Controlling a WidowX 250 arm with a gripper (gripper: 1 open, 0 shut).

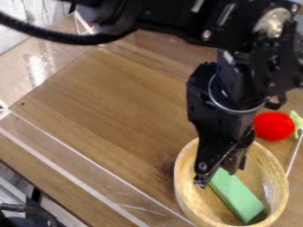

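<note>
My black gripper (221,162) reaches down from the top right into a round wooden bowl (186,193), its fingertips at the upper end of a light green block (240,199) lying in the bowl. Whether the fingers are open or closed on the block cannot be told from this view.
A red round object (272,126) with a light green piece beside it lies behind the bowl at right. The wooden tabletop (95,106) left of the bowl is clear, bordered by transparent edging.
</note>
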